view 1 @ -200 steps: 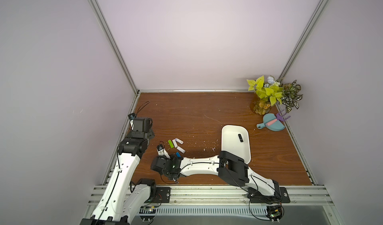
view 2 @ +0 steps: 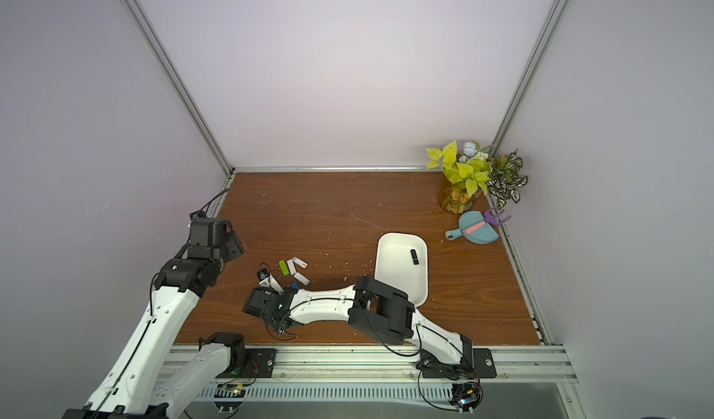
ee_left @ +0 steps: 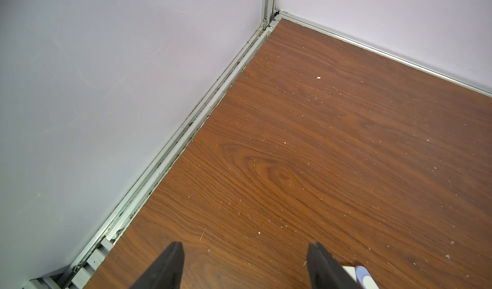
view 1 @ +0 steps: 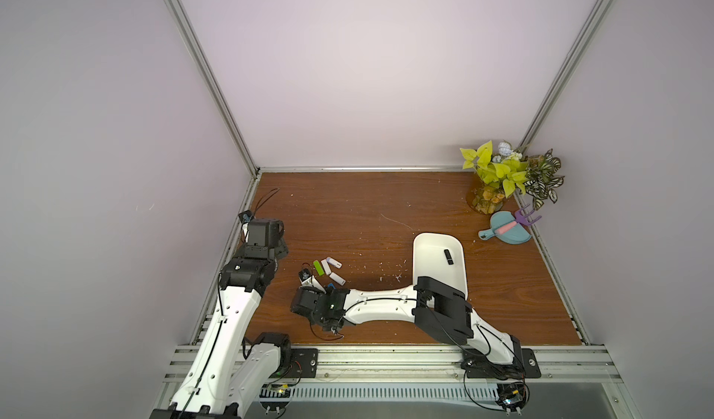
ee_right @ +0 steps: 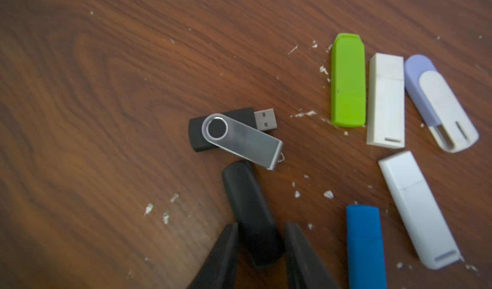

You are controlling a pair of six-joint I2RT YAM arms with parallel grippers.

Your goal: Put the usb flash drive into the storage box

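In the right wrist view, a black flash drive lies with its lower end between the fingertips of my right gripper, which is part open; whether it grips the drive is unclear. Beside it lie a silver-and-black swivel drive, a green drive, several white or lilac drives and a blue drive. The white storage box holds one small black drive. My left gripper stands open and empty over the table's left side.
At the back right stand plants, with a blue board carrying pink and purple items in front. The middle and back of the table are otherwise clear. My right arm crosses the front, over the box's near end.
My right arm has moved slightly to the right and toward the back in the top left view over the last second. The left arm is unchanged.
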